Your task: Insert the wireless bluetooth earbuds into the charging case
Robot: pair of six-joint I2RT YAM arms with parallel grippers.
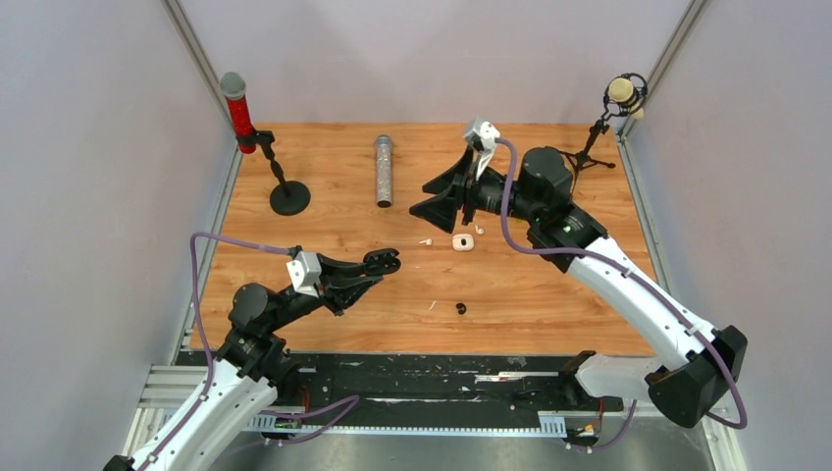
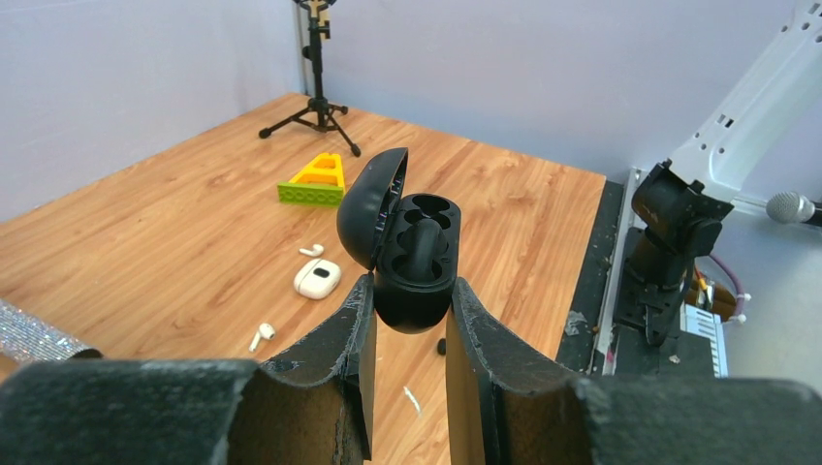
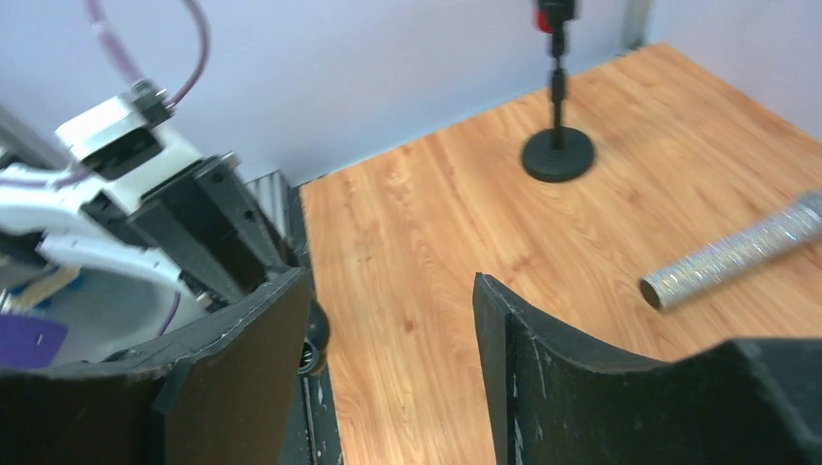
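My left gripper holds the black charging case [image 2: 417,252] upright, lid open, its inner cavities visible from above. My right gripper [image 1: 438,208] has its fingers spread wide with nothing between them, above the table behind and right of the case. On the table lie a white case [image 2: 316,279], two white earbuds [image 2: 262,334] and small black pieces [image 1: 461,308], apparently black earbuds, too small to be sure.
A silver microphone [image 1: 384,169] lies at the back middle. Microphone stands [image 1: 289,197] occupy the back corners. A yellow-green bracket [image 2: 312,184] sits at the back right. The front middle of the wooden table [image 1: 530,314] is mostly clear.
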